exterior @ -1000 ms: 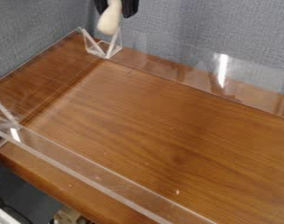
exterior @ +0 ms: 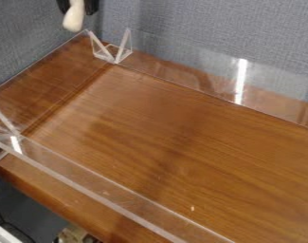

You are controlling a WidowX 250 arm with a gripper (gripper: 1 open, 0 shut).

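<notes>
My gripper [exterior: 81, 4], dark and mostly cut off by the top edge at the upper left, is shut on a pale cream, elongated object [exterior: 74, 15] that hangs below it, in front of the grey fabric wall, above the far left corner of the wooden table [exterior: 163, 133]. What the object is, I cannot tell.
Clear plastic walls [exterior: 241, 81] run along the table's back and near edges, with triangular clear supports [exterior: 112, 50] at the corners. The wooden surface is empty apart from a tiny light speck. Grey partitions stand behind and to the left.
The gripper and the pale object in it have moved left and slightly up out toward the frame's top edge. The table is unchanged.
</notes>
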